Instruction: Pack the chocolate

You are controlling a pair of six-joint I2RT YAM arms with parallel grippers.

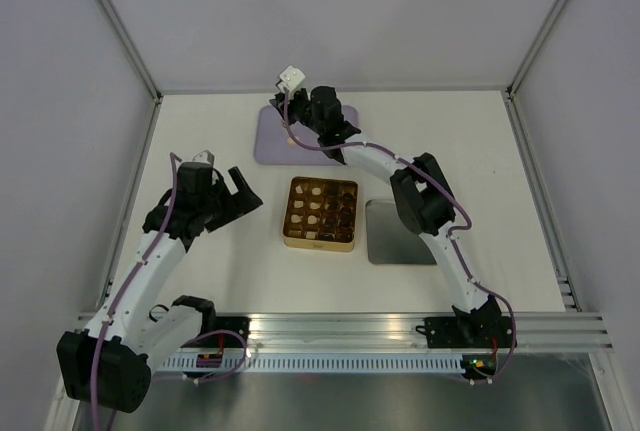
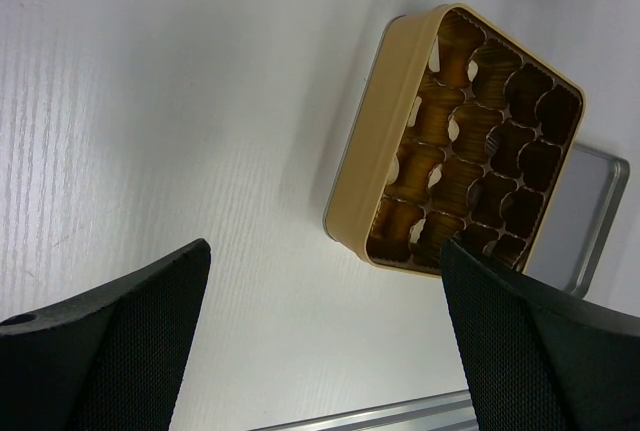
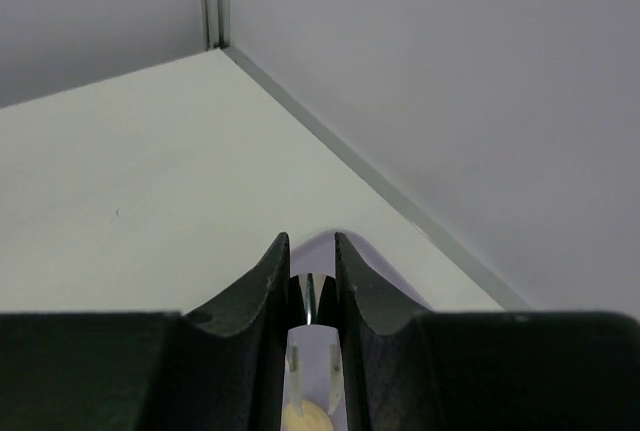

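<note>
A chocolate box [image 1: 320,241] with a grid of compartments, some holding pale pieces, sits mid-table; it also shows in the left wrist view [image 2: 355,181]. Behind it lies a purple tray [image 1: 266,141] with a pale round piece [image 3: 305,418]. My right gripper [image 1: 281,103] is over that tray; in the right wrist view its fingers are close together on something small and pale, hard to make out. My left gripper [image 1: 243,192] stands open at the left of the box, nothing between its fingers.
A grey metal tray [image 1: 400,236] lies right of the box. Walls and rails enclose the table. The table's right part and the area around the box's front are clear.
</note>
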